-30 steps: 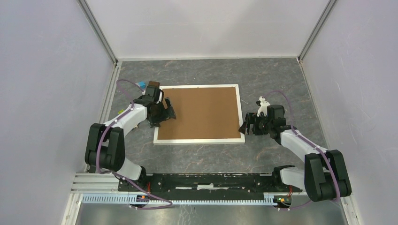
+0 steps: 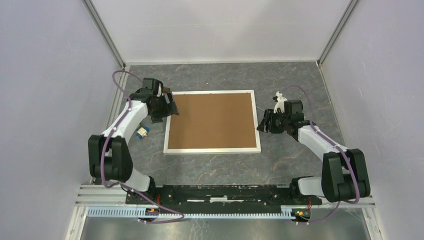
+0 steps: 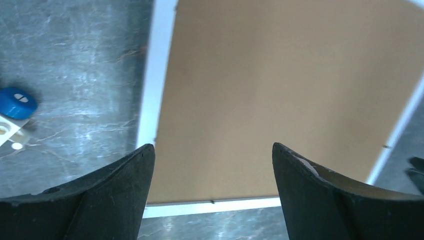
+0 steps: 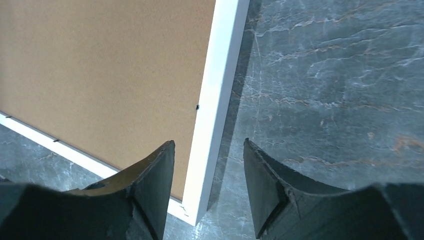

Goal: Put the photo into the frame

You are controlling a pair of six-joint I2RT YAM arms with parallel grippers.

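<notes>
A white frame (image 2: pixel 212 151) with a brown board (image 2: pixel 212 120) inside lies on the grey marble surface; I see no separate photo. My left gripper (image 2: pixel 167 104) hangs above the frame's left side, fingers apart and empty, with the board and border beneath it in the left wrist view. My right gripper (image 2: pixel 266 120) is at the frame's right side, open and empty, above the white right border (image 4: pixel 212 120).
A blue-and-white object (image 2: pixel 142 132) lies left of the frame, also in the left wrist view (image 3: pixel 17 104). A brown block (image 2: pixel 166 89) is partly behind the left arm. The surface right of and in front of the frame is clear.
My left gripper has moved up and toward the back left. My right gripper has moved slightly toward the back.
</notes>
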